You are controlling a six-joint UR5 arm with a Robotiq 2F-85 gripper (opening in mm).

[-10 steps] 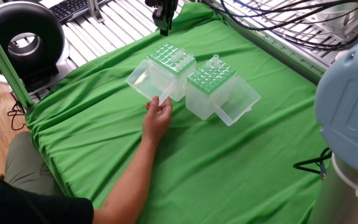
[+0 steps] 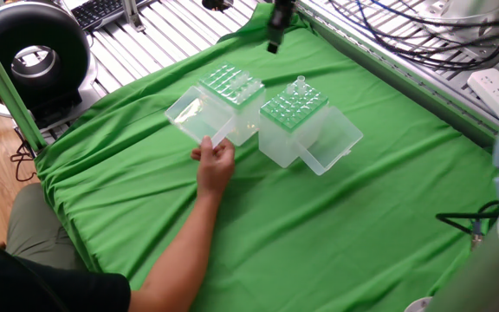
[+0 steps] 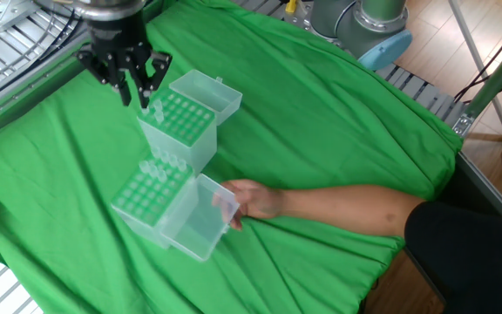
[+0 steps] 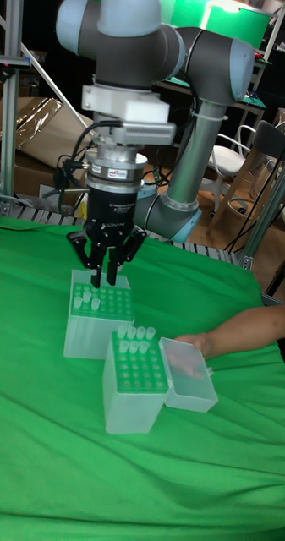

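Observation:
Two translucent boxes with green perforated tops stand side by side on the cloth: the hand-side box [image 2: 243, 126] and the other box [image 2: 277, 143]. Clear tips [image 4: 134, 340] stick up from the hand-side box; several tips [image 4: 86, 301] stand in the other one too. Each has a clear lid hanging open, the hand-side lid [image 3: 203, 225] and the other lid [image 3: 207, 94]. A person's hand [image 2: 216, 163] holds the hand-side lid. My gripper [image 4: 104, 281] points down above the other box, its fingers parted by a narrow gap, nothing visible between them. In exterior view 1 the gripper [image 2: 273, 47] shows only partly, behind the boxes.
Green cloth [image 2: 345, 234] covers the table, wrinkled but clear around the boxes. The person's forearm [image 3: 342, 208] reaches across it. Cables [image 2: 423, 35] and a white power strip [image 2: 497, 91] lie beyond the cloth's edge.
In exterior view 1 my gripper has moved right and slightly down, and the arm at the right edge has shifted. The hand-side box and its lid have slid a little left with the hand.

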